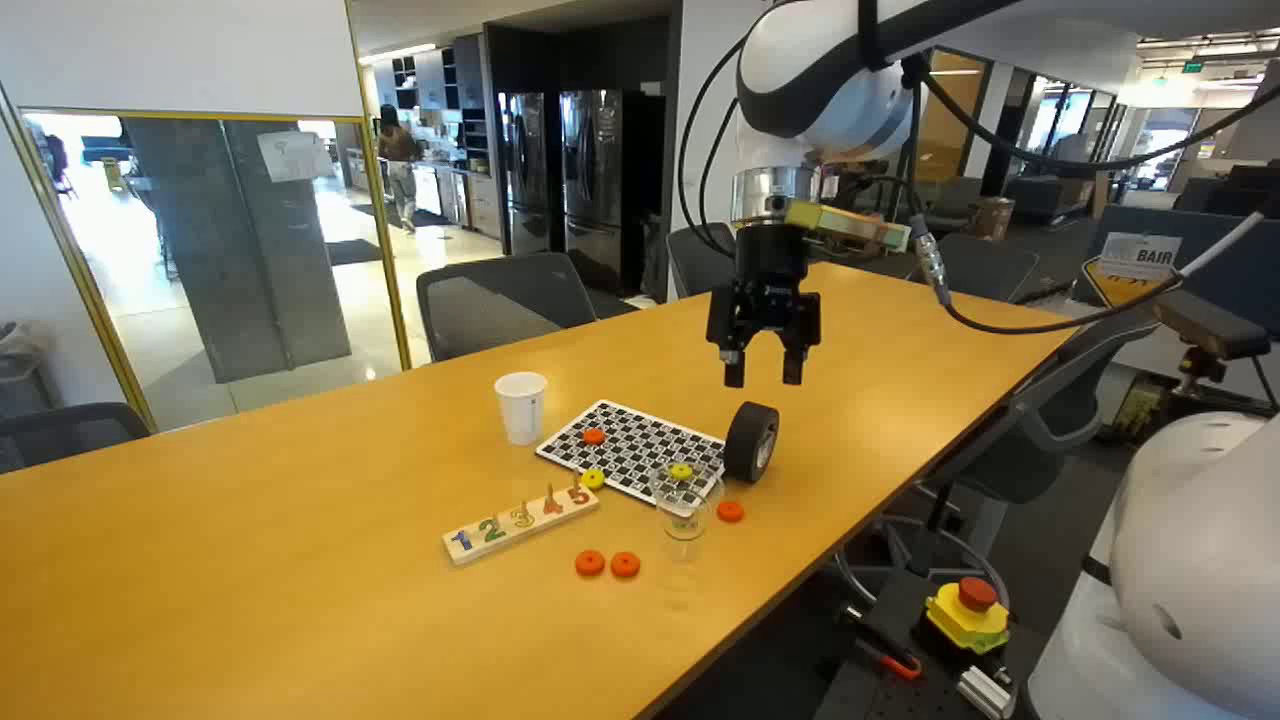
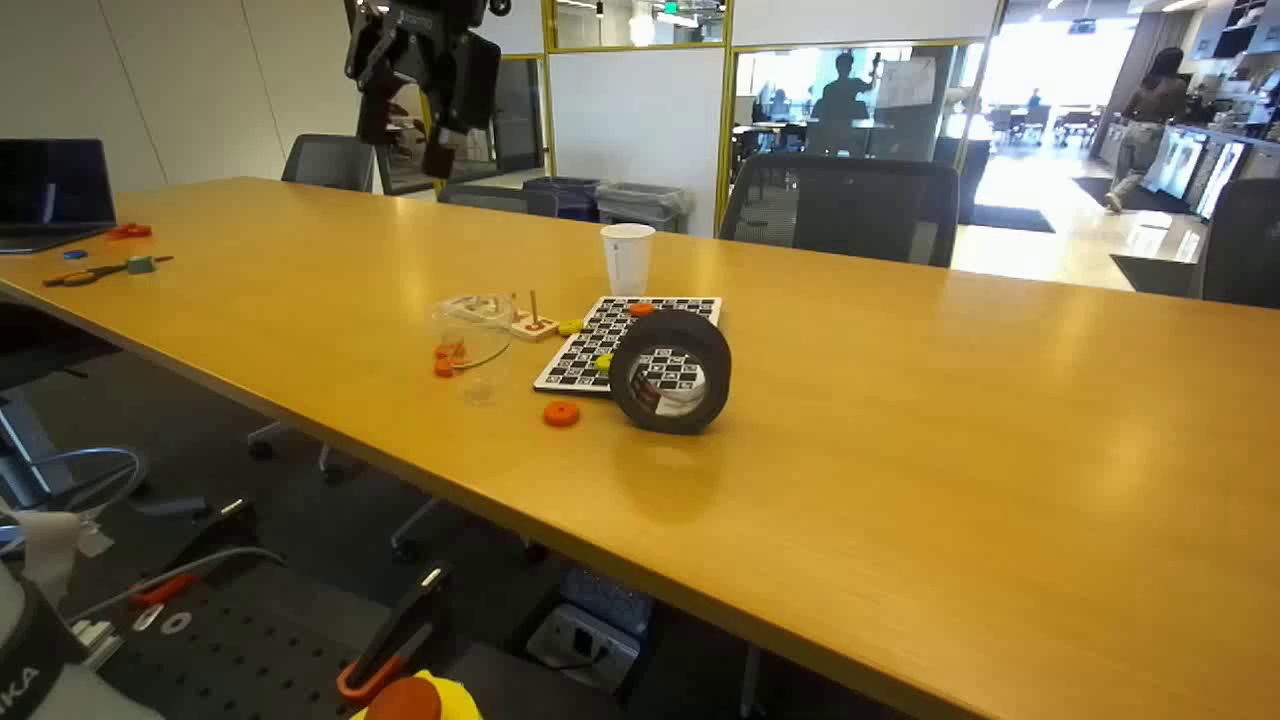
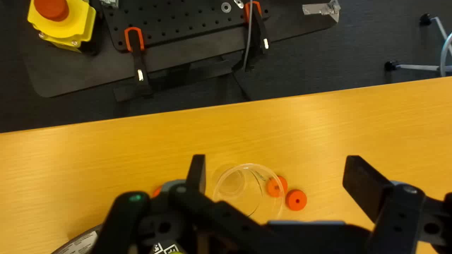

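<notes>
High over the table, my gripper (image 1: 764, 374) hangs open and empty, its fingers pointing down; the wrist view shows the fingers wide apart. Beneath it in that view are a clear plastic cup (image 3: 250, 167) and two orange rings (image 3: 296, 199), one partly seen through the cup. A black tape roll (image 2: 715, 372) stands on its edge beside the checkered board (image 1: 636, 446). An orange ring (image 1: 594, 436) and a yellow ring (image 1: 680, 472) appear on the board. Another yellow ring (image 1: 593, 479) is by the wooden number stand (image 1: 521, 524), whose pegs look bare. A further orange ring (image 2: 560, 414) lies near the tape.
A white paper cup (image 1: 521, 408) stands behind the board. At the table's far end are a laptop (image 2: 54, 198) and scissors (image 2: 96, 275). The table's front edge (image 3: 254, 101) runs close to the clear cup. Wide areas of tabletop are bare on both sides.
</notes>
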